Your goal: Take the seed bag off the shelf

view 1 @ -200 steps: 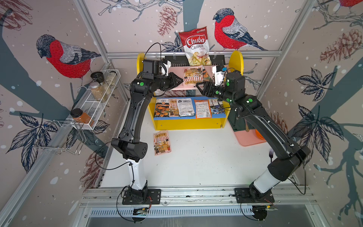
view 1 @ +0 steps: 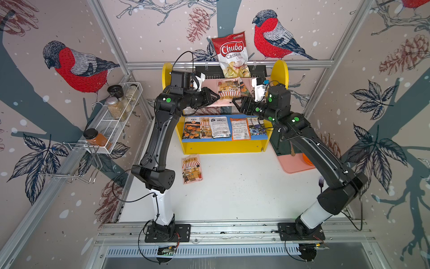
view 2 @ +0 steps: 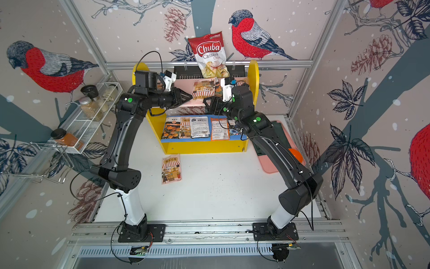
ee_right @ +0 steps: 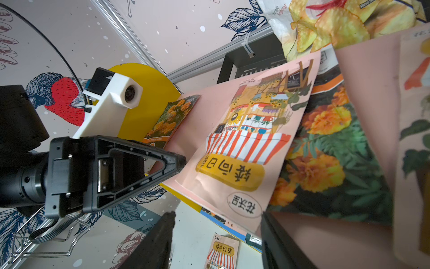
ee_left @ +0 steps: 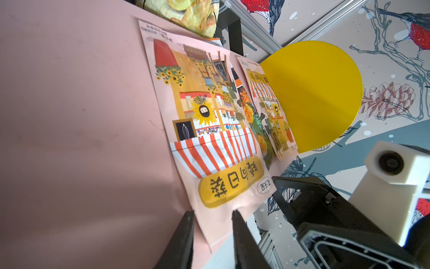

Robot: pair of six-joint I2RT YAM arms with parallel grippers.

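Observation:
A pink seed bag (view 1: 229, 87) with a striped awning print lies on the pink upper shelf (view 1: 208, 84), its lower edge hanging over the shelf's front in the right wrist view. My left gripper is open at the seed bag (ee_left: 215, 134)'s near left corner, which shows between its fingers; I cannot tell if they touch it. From the front right, my right gripper stands part open by the lower edge of the seed bag (ee_right: 250, 139). A gap shows between its fingers, and neither is visibly closed on the bag.
A marigold packet (ee_right: 331, 157) lies partly under the bag, with another sunflower packet (ee_left: 271, 107) to the right. A chips bag (view 1: 231, 53) stands behind. Several packets lie on the blue lower shelf (view 1: 206, 139); one packet (view 1: 192, 169) lies on the mostly clear table.
My left gripper has crept slightly right, toward the seed bag. The right arm and the bag look the same in the top left view.

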